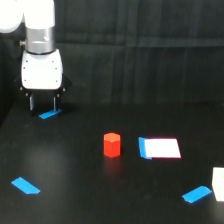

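Observation:
My white gripper (44,100) hangs at the upper left, its two dark fingers apart, above a strip of blue tape (49,114) on the black table (90,170). Nothing shows between the fingers. A red block (112,145) sits near the middle of the table.
A white card (163,148) with blue and red edging lies right of the block. Blue tape pieces (25,186) lie at lower left and lower right. A white object (218,184) is cut off at the right edge. The table's middle front is clear.

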